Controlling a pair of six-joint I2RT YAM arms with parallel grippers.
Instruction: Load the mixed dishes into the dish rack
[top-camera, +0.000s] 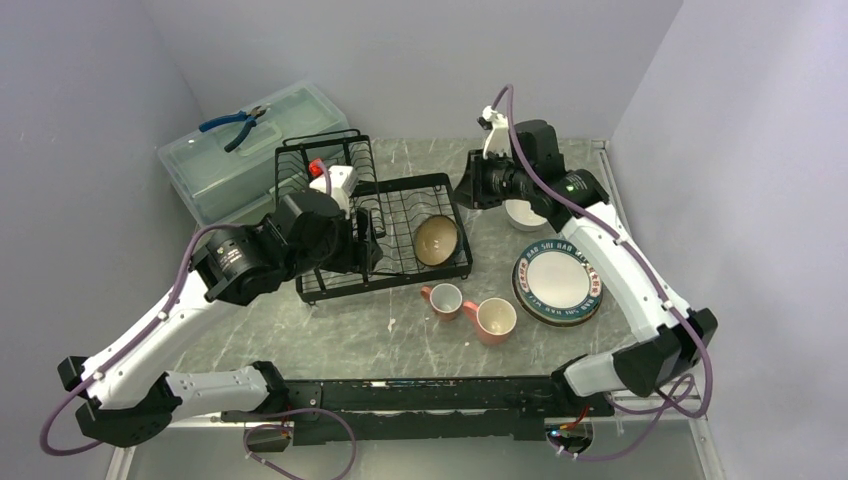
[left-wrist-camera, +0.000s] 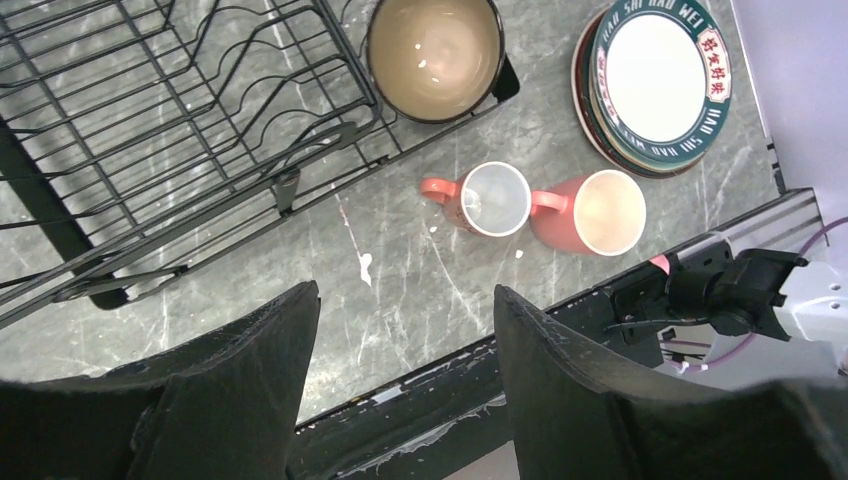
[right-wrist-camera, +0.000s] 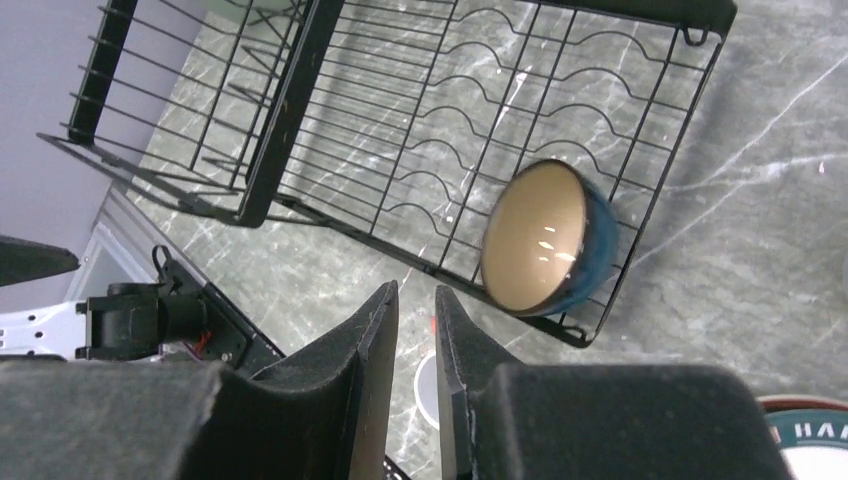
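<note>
The brown-and-blue bowl (top-camera: 437, 240) rests in the right part of the black dish rack (top-camera: 394, 282), tilted in the right wrist view (right-wrist-camera: 532, 232). My right gripper (top-camera: 470, 185) is above and behind it, shut, with nothing visible between its fingers. My left gripper (top-camera: 362, 245) is over the rack's left part, open and empty in the left wrist view. A small cup (top-camera: 446, 302) and a pink mug (top-camera: 496, 322) stand in front of the rack. Stacked plates (top-camera: 557, 281) lie at the right, with a white bowl (top-camera: 525, 218) partly hidden behind them under my right arm.
A raised rack tier (top-camera: 321, 136) stands at the left, beside a translucent bin (top-camera: 205, 165) with blue pliers on its lid. Walls border the sides and back. The front left counter is clear.
</note>
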